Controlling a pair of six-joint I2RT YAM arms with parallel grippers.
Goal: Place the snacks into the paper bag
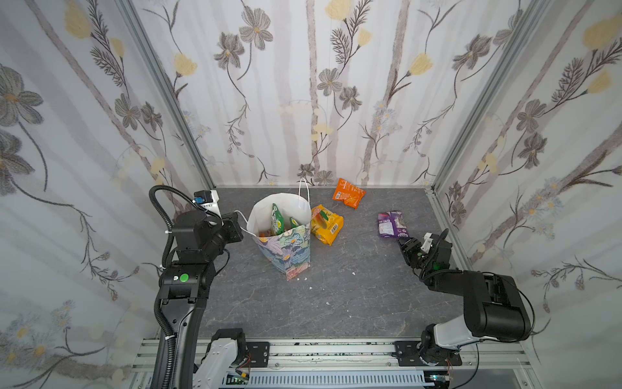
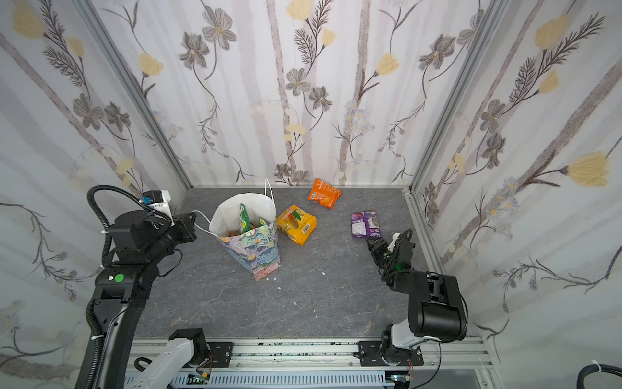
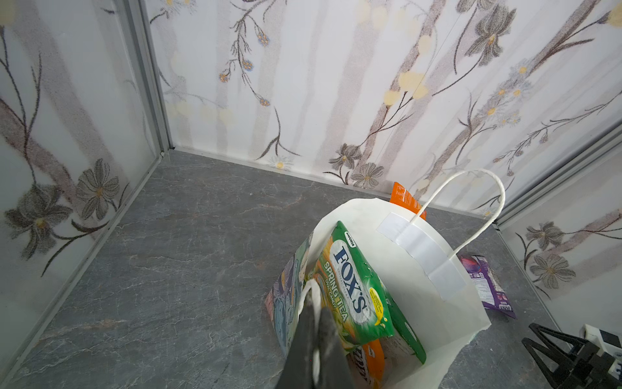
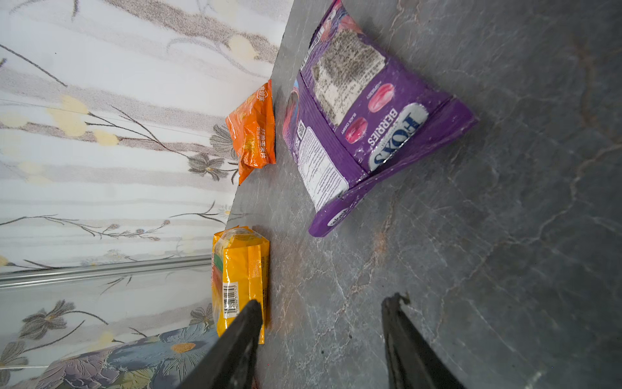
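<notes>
The paper bag (image 1: 285,249) stands upright and open on the left half of the table, with green snack packs (image 3: 350,285) and an orange one (image 3: 370,363) inside. My left gripper is shut on the bag's near white handle (image 3: 311,288), a thin cord running between its fingers. A purple snack pack (image 4: 382,97) lies flat on the right. Just short of that pack, my right gripper is open, with only bare table between its fingers. A yellow pack (image 1: 326,225) rests beside the bag, and an orange pack (image 1: 349,193) lies near the back wall.
The bag's far handle (image 3: 482,171) stands up above its rim. Wallpapered walls close in the back and sides. The grey table (image 1: 350,291) is clear across the front middle, apart from small white scraps.
</notes>
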